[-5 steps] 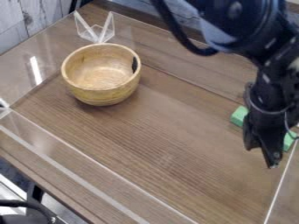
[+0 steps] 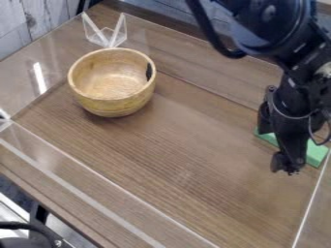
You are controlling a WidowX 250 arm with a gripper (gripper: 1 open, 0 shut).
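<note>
My black gripper hangs at the right side of the table, open, low over a green block. Its fingers partly cover the block, and whether they touch it I cannot tell. A light wooden bowl stands at the upper left of the table.
The wooden table is clear in the middle and front. A clear plastic piece lies at the back left, near a pale wall. Dark cables sit at the lower left corner.
My gripper has shifted slightly left and the green block is now less hidden. The bowl has not moved.
</note>
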